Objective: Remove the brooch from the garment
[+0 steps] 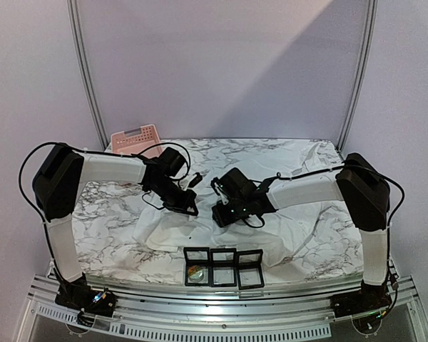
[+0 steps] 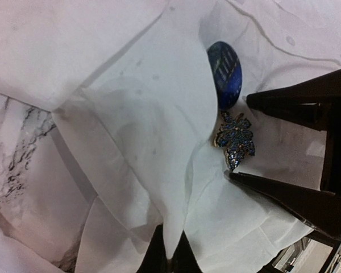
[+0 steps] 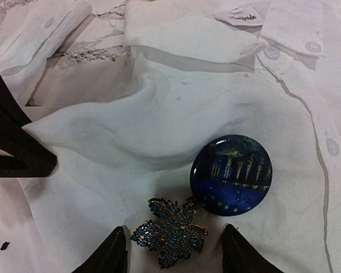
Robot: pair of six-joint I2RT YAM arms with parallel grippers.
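A white garment (image 1: pixel 278 239) lies spread on the marbled table. Pinned on it are a jewelled leaf-shaped brooch (image 3: pixel 171 233) and, touching or close beside it, a round blue brooch (image 3: pixel 232 175). My left gripper is shut on a raised fold of the garment, pulling the cloth up to a point. My right gripper stands open, one finger on each side of the leaf brooch. In the left wrist view its dark fingers flank the leaf brooch (image 2: pixel 236 139), while the blue brooch (image 2: pixel 225 75) is partly covered by the fold.
Three small black open boxes (image 1: pixel 223 276) stand at the table's front edge; the leftmost one holds a small round item (image 1: pixel 195 272). A pink basket (image 1: pixel 146 135) sits at the back left, partly behind the left arm.
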